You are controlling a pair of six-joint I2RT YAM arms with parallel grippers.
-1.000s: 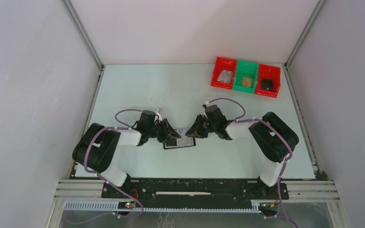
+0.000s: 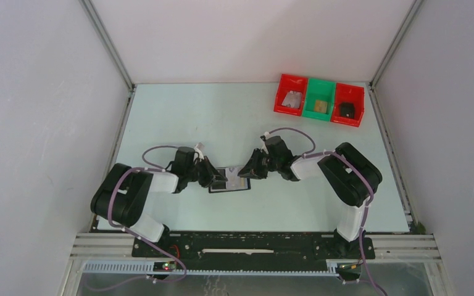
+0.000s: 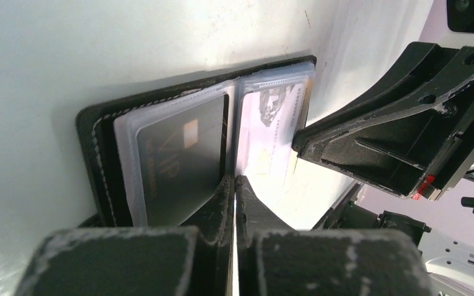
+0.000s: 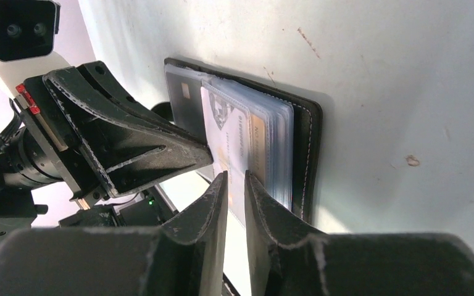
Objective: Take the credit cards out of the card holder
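The card holder (image 2: 233, 187) lies open on the white table between my grippers, with clear sleeves holding a dark card (image 3: 179, 148) and a pale card (image 3: 268, 129). My left gripper is shut, its tips low over the holder between the two sides, nothing seen between them. My right gripper is part open, its fingertips at the edge of the stacked sleeves (image 4: 270, 142). In each wrist view the other gripper also reaches in over the holder.
Red, green and red bins (image 2: 319, 94) stand at the back right with items inside. The back and front of the table around the holder are clear.
Both grippers have moved slightly left in the top view, the left one also a little toward the front. The holder has shifted slightly left with them.
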